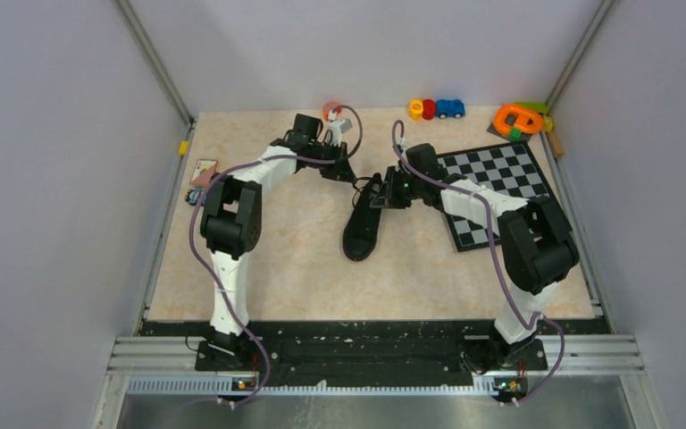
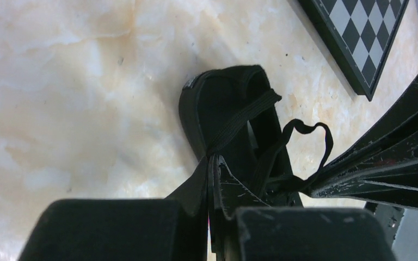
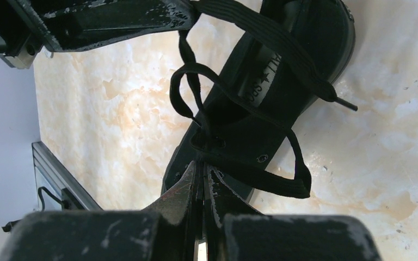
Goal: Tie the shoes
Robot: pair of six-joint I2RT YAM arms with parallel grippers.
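A black shoe (image 1: 360, 234) (image 3: 326, 32) lies mid-table with its laces loose and looped across it. My left gripper (image 1: 347, 174) is at the shoe's upper left, shut on a flat black lace (image 2: 239, 122) that stretches from its fingertips across the shoe. My right gripper (image 1: 382, 198) is over the shoe's upper part, shut, with a lace band (image 3: 250, 176) at its tips; whether it grips that lace is hard to tell.
A checkerboard (image 1: 496, 170) (image 2: 364, 32) lies to the right. Toys (image 1: 449, 108) line the back edge and small items (image 1: 204, 172) lie at the left. The front half of the table is mostly clear.
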